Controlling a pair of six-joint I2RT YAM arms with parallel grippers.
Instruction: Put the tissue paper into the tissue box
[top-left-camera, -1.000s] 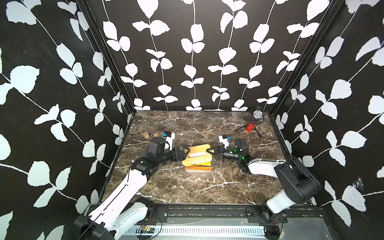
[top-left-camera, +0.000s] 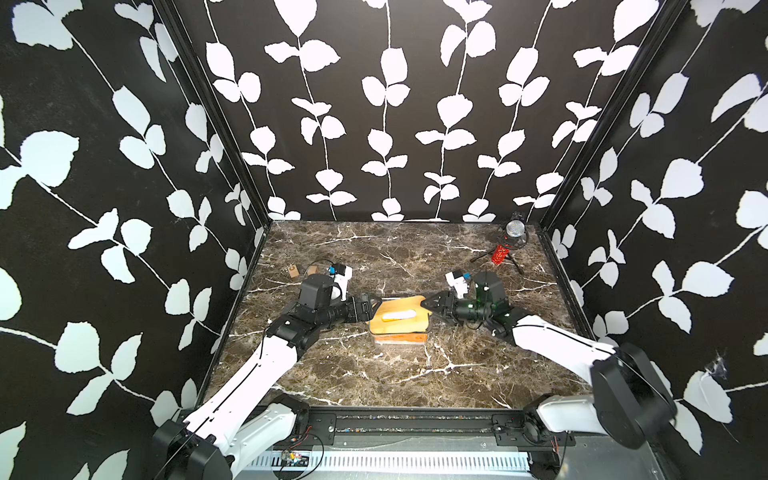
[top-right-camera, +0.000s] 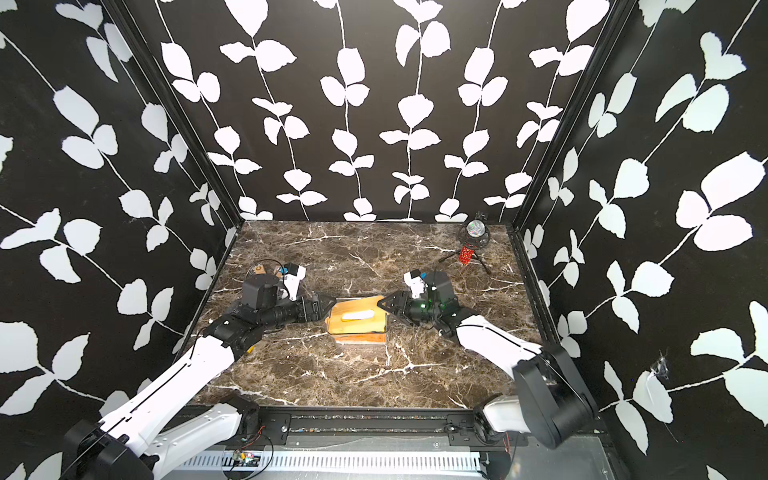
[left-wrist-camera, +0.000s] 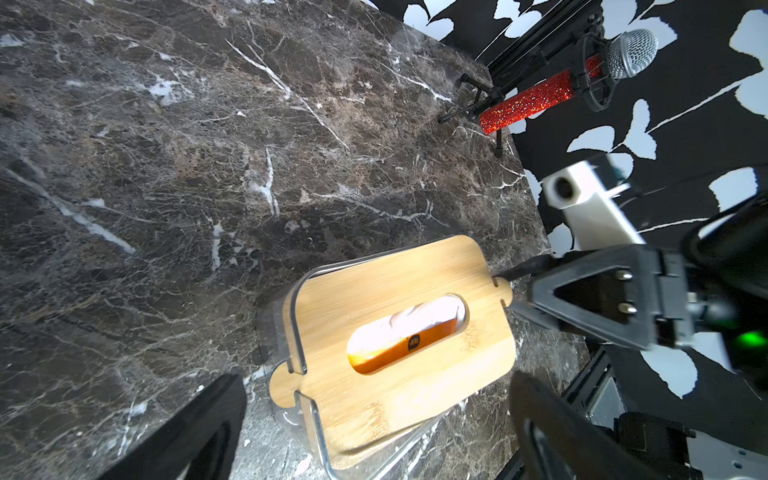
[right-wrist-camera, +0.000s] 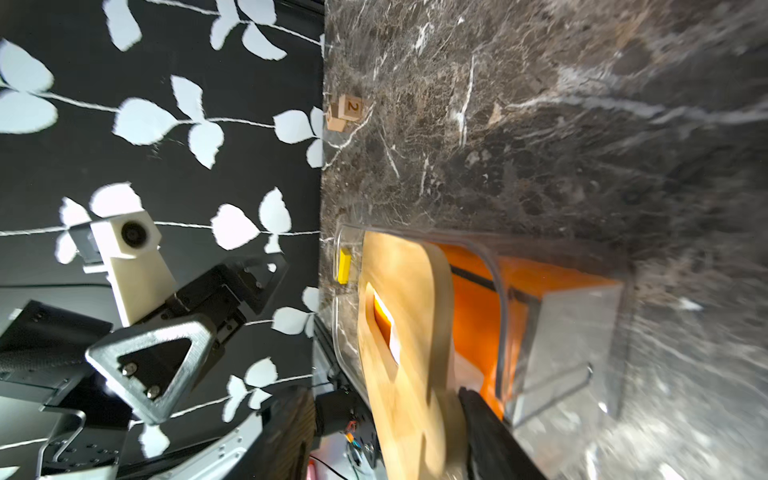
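Note:
A pale wooden lid (left-wrist-camera: 416, 384) with a long slot lies over the clear tissue box (top-left-camera: 402, 340). Through the slot shows the orange and white tissue pack (left-wrist-camera: 392, 349) inside. One lid tab (left-wrist-camera: 284, 385) sits at the notch in the box's left side; whether the lid is fully level cannot be told. My left gripper (top-left-camera: 376, 305) is open at the left end, nothing between its fingers. At the right end, my right gripper (top-left-camera: 425, 302) has its fingers apart, on either side of the lid's right tab (left-wrist-camera: 502, 291); one finger (right-wrist-camera: 486, 436) is close against the wood.
A red microphone on a tripod (top-left-camera: 500, 255) stands at the back right. Small wooden blocks (top-left-camera: 293, 270) lie at the back left, behind the left arm. The marble table (top-left-camera: 384, 256) is clear behind and in front of the box.
The lid has come down and slightly right onto the box. My right gripper has shifted a little right, its elbow swinging outward to the right. The left arm has barely moved.

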